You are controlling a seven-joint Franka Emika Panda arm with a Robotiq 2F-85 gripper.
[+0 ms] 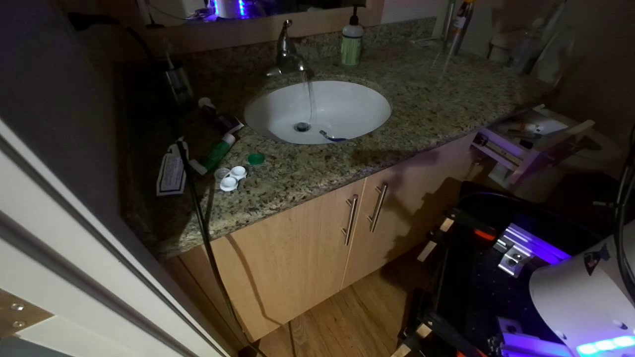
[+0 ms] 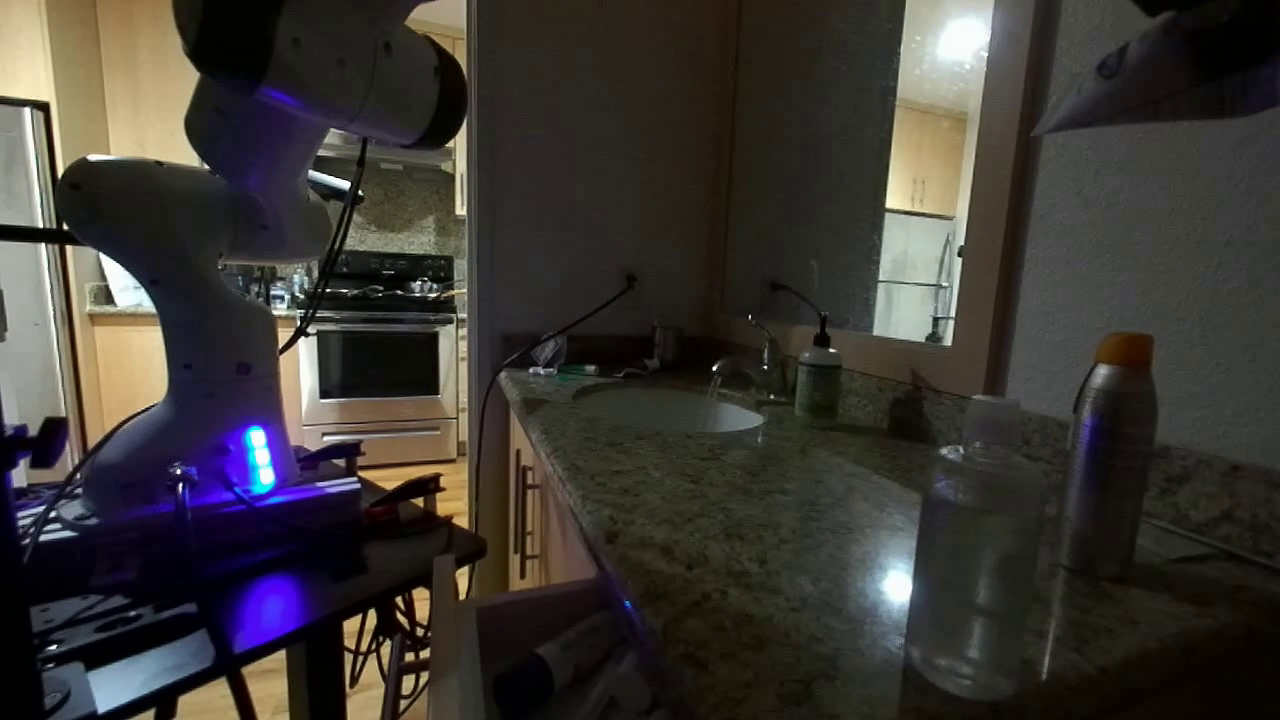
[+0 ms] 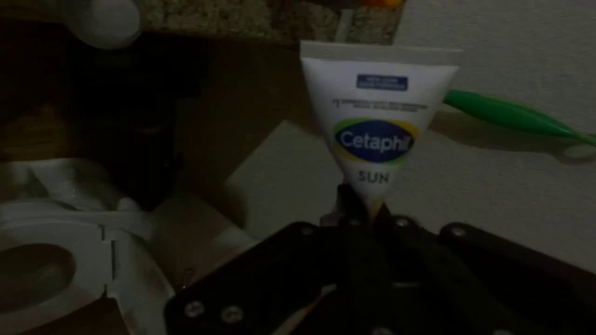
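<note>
A white Cetaphil Sun tube (image 3: 373,100) fills the upper middle of the wrist view, its wide crimped end pointing up and away from me. My gripper is shut on the narrow end, and its dark fingers hide where they meet the tube. In exterior view 2 the tube (image 2: 1164,90) hangs in the air at the top right, above the counter end; the gripper there is mostly cut off by the frame. Exterior view 1 does not show the gripper.
An open drawer (image 1: 524,140) juts out under the counter (image 1: 428,95). A clear bottle (image 2: 978,576) and a silver bottle (image 2: 1110,468) stand on the counter. Water runs into the sink (image 1: 357,104). In the wrist view are a toilet (image 3: 84,245) and a green handle-like object (image 3: 503,114).
</note>
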